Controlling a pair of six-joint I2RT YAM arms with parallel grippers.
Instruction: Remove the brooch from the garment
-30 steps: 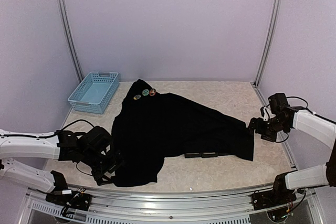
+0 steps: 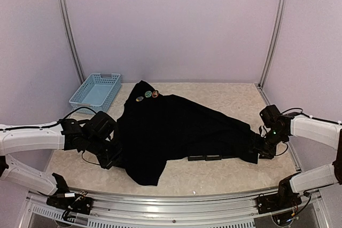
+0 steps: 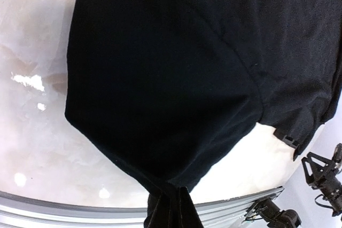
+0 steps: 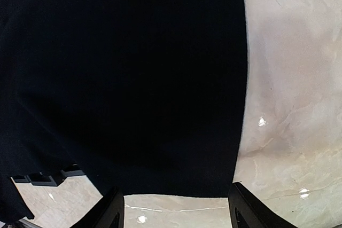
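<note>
A black garment point(image 2: 181, 126) is spread across the table. Three round coloured brooches sit on its far-left part: a yellowish one point(image 2: 139, 99), a green one point(image 2: 148, 94) and a reddish one point(image 2: 155, 94). In the left wrist view my left gripper is shut on a bunched edge of the garment, which rises toward the fingers. My right gripper stands open over the garment's right end, the black cloth visible between and beyond its fingers. Neither wrist view shows the brooches.
An empty light-blue basket point(image 2: 80, 103) stands at the back left. Dark rectangular pieces point(image 2: 196, 158) lie along the garment's front edge. Bare table point(image 2: 224, 177) shows in front, and a metal rail point(image 2: 176, 201) runs along the near side.
The left gripper has gone from open to shut on the garment's edge, and lifted it back from the front. My right gripper has come lower and nearer over the garment's right end.
</note>
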